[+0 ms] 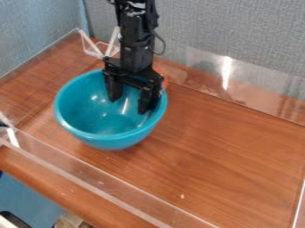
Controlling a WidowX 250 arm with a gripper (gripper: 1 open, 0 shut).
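My black gripper (131, 93) hangs from the top centre of the view, its fingers open and reaching down inside a teal bowl (107, 129) on the wooden surface. The bowl's right side is around the right finger. I cannot tell whether the fingers touch it. A small orange object, mostly hidden behind the gripper and bowl, shows at the right of the gripper.
The wooden counter (215, 160) is clear to the right. A transparent strip and grey walls border it at the back. A thin white looped item lies behind the bowl at the left.
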